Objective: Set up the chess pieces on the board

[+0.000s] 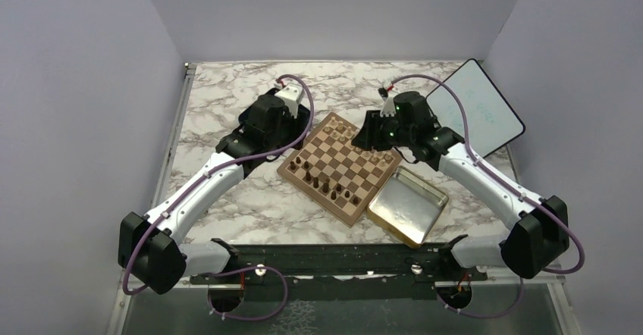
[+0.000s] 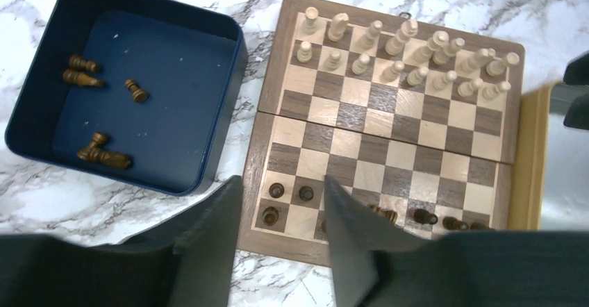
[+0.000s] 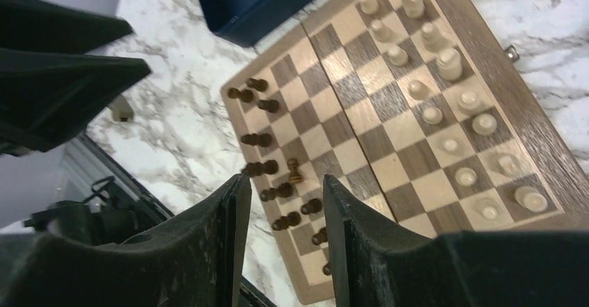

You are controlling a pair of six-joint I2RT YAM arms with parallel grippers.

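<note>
The chessboard (image 2: 316, 130) carries standing pale pieces (image 2: 361, 64) in two rows on its far half. Dark pieces (image 3: 257, 140) stand along its near side. One dark piece (image 3: 295, 171) points a different way from its neighbours and seems to lie on its side. Several more dark pieces (image 2: 104, 158) lie in the blue bin (image 2: 226, 123). Over the board's left edge, my left gripper is open, nothing held between its fingers. My right gripper hangs above the board's right part, open and empty.
Right of the board sits an empty metal tray with a gold rim (image 1: 389, 225). A whiteboard (image 1: 481, 111) lies at the back right. Bare marble tabletop (image 1: 239, 225) extends in front and to the left. Both arms' heads are close together above the board.
</note>
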